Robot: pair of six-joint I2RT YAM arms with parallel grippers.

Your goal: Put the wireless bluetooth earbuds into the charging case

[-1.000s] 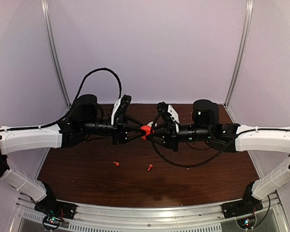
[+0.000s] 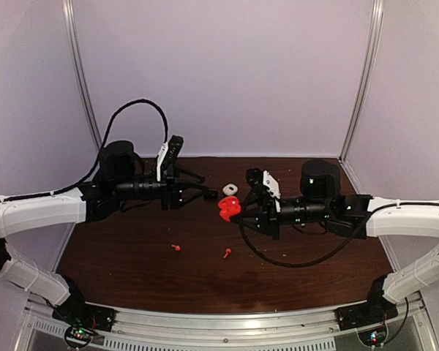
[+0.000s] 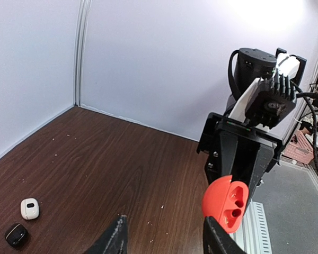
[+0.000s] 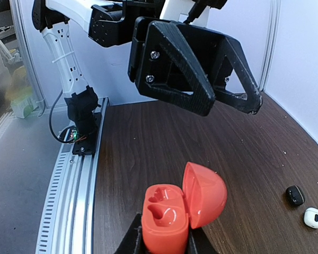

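My right gripper (image 2: pixel 241 212) is shut on the red charging case (image 2: pixel 229 207), whose lid stands open, showing two empty wells in the right wrist view (image 4: pixel 164 217). My left gripper (image 2: pixel 203 191) is open, just left of and above the case, with nothing between its fingers. Two small red earbuds (image 2: pixel 175 247) lie apart on the front half of the brown table.
A white case (image 3: pixel 29 208) and a black case (image 3: pixel 16 235) lie at the back middle of the table (image 2: pixel 117 270). Pale walls border the back and sides. The front of the table is largely clear.
My left gripper has drawn back leftward from the red case. The case, in my right gripper, has moved a little right and down in the top view, and now shows more fully.
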